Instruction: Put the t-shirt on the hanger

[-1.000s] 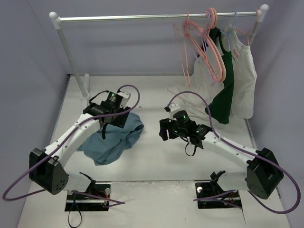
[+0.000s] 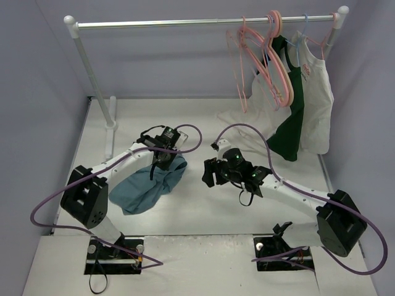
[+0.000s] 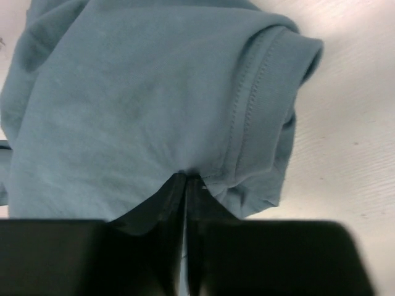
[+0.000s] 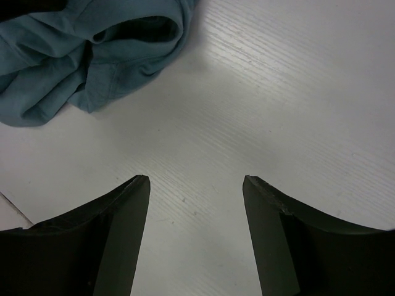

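A crumpled blue-grey t shirt (image 2: 142, 191) lies on the white table at the left, also visible in the left wrist view (image 3: 123, 105) and upper left of the right wrist view (image 4: 117, 74). My left gripper is shut, its tips down on the shirt near a stitched hem; no cloth clearly shows between them. My right gripper (image 2: 211, 174) stands open to the right of the shirt, over bare table (image 4: 259, 123). Pink hangers (image 2: 284, 86) hang from the rail at the upper right.
A white rail (image 2: 160, 23) spans the back. White and green garments (image 2: 316, 105) hang at the right, reaching down toward the table. The table's centre and front right are clear.
My left arm has moved right over the shirt, toward its right part. My right gripper has shifted slightly left.
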